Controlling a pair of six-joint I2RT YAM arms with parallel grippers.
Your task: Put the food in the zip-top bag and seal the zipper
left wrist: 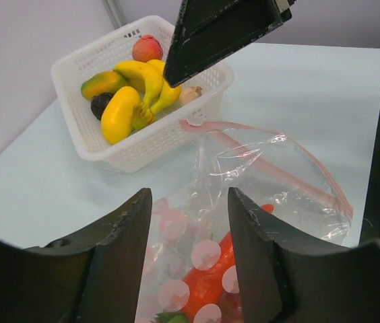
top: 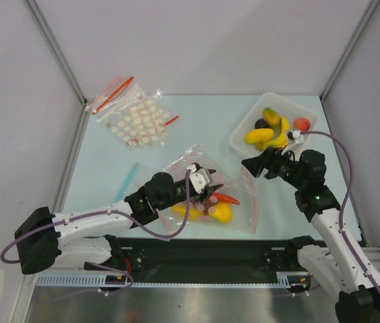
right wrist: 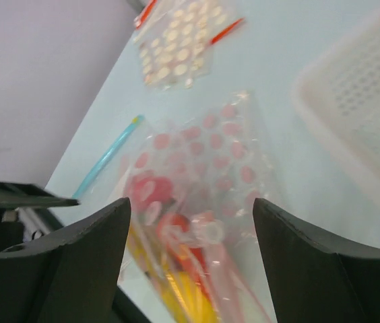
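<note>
A clear zip bag point(top: 237, 215) holding red and yellow food lies at the front middle, its pink zipper strip curving toward the white basket. My left gripper point(top: 207, 185) is over the bag; in the left wrist view its fingers point(left wrist: 109, 269) stand part open, with the red vegetable point(left wrist: 207, 282) in plastic below. My right gripper point(top: 261, 165) is open above the bag's right side, near the basket, nothing between its fingers; the right wrist view is partly blurred.
The white basket point(top: 240, 138) at the back right holds bananas, mangoes and other produce. More zip bags point(top: 139, 124) lie at the back left. The table's back middle is clear.
</note>
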